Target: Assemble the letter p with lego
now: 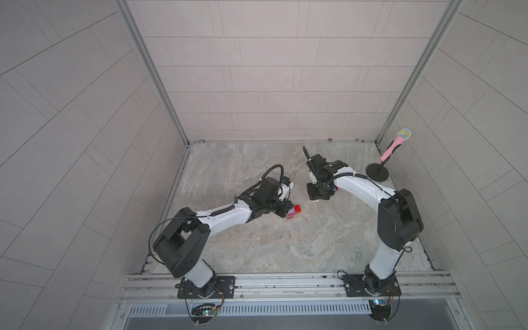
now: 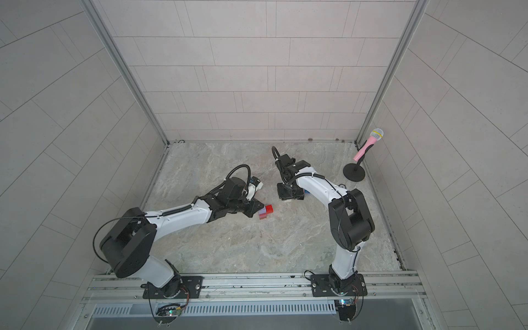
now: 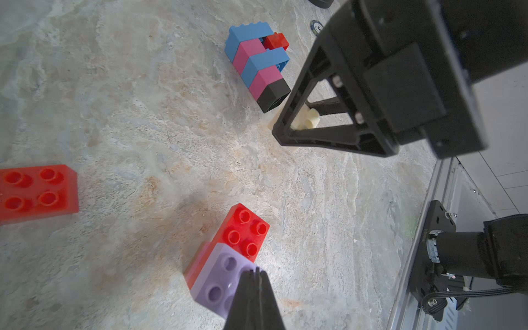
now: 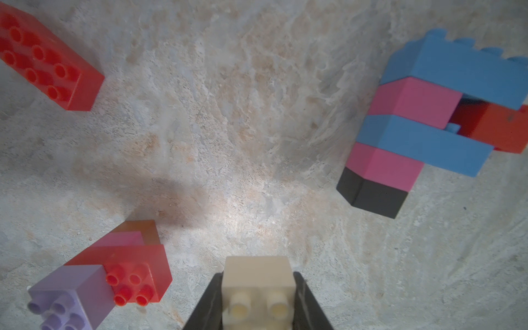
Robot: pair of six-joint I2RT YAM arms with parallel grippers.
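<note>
In the right wrist view a cream brick (image 4: 257, 269) sits between the fingers of my right gripper, which is shut on it. A small assembly of brown, pink, red (image 4: 144, 266) and lavender bricks (image 4: 71, 291) stands on the table at lower left of that view. My left gripper is shut, its tips overlapping the lavender brick (image 3: 222, 277) in the left wrist view; nothing shows between them, and contact cannot be judged. A larger built piece of blue (image 4: 423, 143), pink and black bricks (image 4: 379, 198), with a red brick (image 4: 495, 126) at its side, lies at right.
A loose red brick (image 4: 49, 57) lies apart on the table. At the far right stands a pink microphone (image 1: 391, 148) on a black base (image 1: 377, 172). The front of the table (image 1: 308, 242) is bare. Both wrists are close together at mid-table.
</note>
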